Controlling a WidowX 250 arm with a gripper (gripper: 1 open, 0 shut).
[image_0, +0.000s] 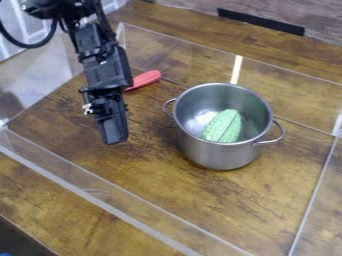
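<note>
My gripper (110, 122) hangs at the left, pointing down over the wooden table, shut with nothing visible between its fingers. Behind it lies a utensil with a red handle (143, 79), partly hidden by the arm. To the right stands a steel pot (218, 150) with two handles, holding a pale green, corn-shaped object (223, 126).
Clear panels border the work area on the left and front. The table (160, 205) is bare in front of the pot and gripper. A light strip (235, 70) lies behind the pot.
</note>
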